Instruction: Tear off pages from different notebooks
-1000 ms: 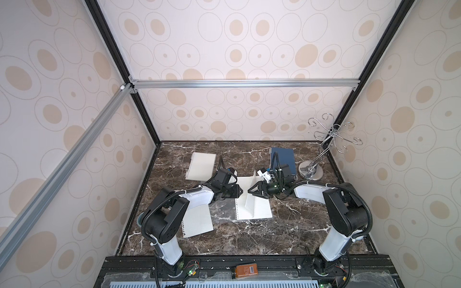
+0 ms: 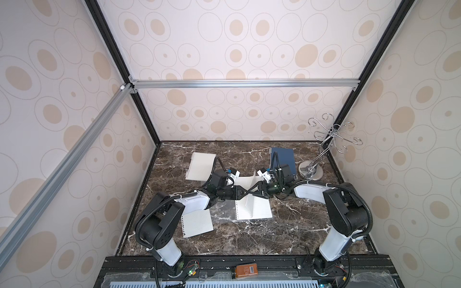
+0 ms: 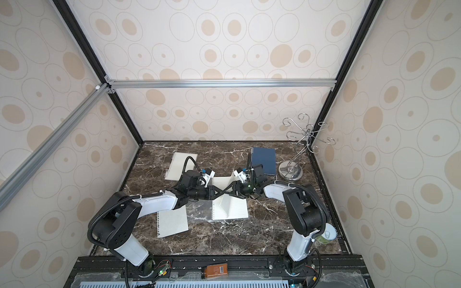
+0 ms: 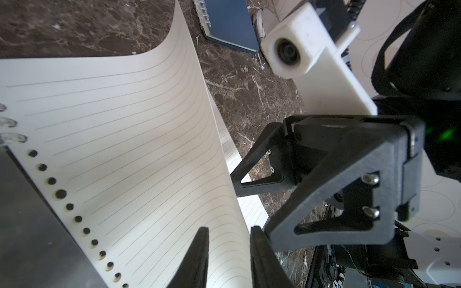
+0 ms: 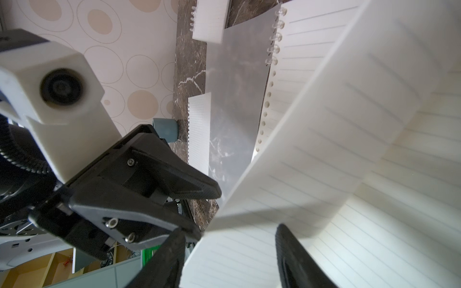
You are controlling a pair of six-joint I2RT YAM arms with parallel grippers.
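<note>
An open spiral notebook (image 2: 257, 211) lies at the centre, one lined page (image 4: 129, 158) raised and curled. My left gripper (image 2: 244, 191) hangs over it from the left; in the left wrist view its two fingertips stand apart at the page. My right gripper (image 3: 230, 191) faces it from the right, close by, its fingers apart at the page's raised edge. Whether paper lies between either gripper's fingers is unclear. A white notebook (image 2: 201, 165) lies back left, a blue notebook (image 2: 283, 156) back right, and a white perforated sheet (image 2: 197, 224) front left.
A metal stand (image 2: 309, 170) with curled arms stands at the back right. Both arms nearly meet over the middle. The table's front centre (image 2: 254, 235) is clear.
Over the last second my left gripper has moved a little rightward toward my right gripper and the raised page. The right arm shows no visible movement.
</note>
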